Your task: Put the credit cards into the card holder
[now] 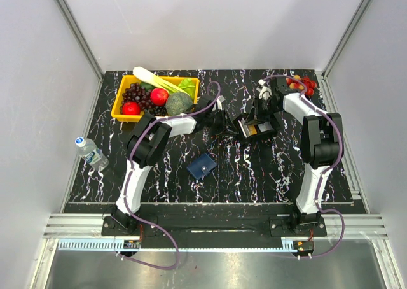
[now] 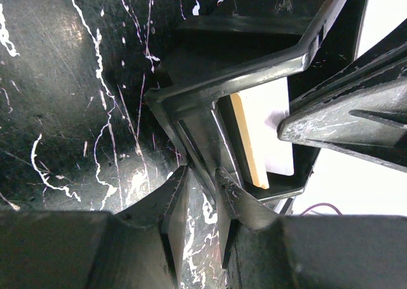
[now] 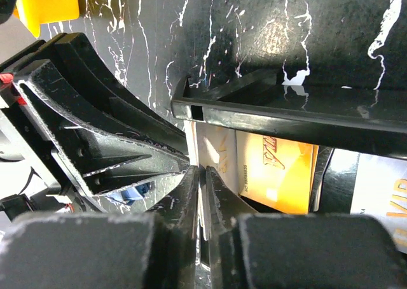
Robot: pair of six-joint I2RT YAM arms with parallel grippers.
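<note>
The black card holder [image 1: 261, 133] lies right of centre, my left gripper [image 1: 226, 126] at its left end. In the left wrist view my left gripper is closed on the holder's black end wall [image 2: 203, 136]. My right gripper is over the holder, its fingertips at a pale card [image 3: 219, 149] standing at the left end, beside a yellow card [image 3: 276, 171]; a white card [image 3: 381, 193] sits further right. Whether the right fingers grip the pale card is hard to tell. A blue wallet-like item [image 1: 201, 166] lies front of centre.
A yellow basket of produce [image 1: 117, 107] stands back left, a water bottle [image 1: 92, 154] at the left, red and orange fruit [image 1: 306, 85] back right behind my right arm. The front middle of the table is mostly clear.
</note>
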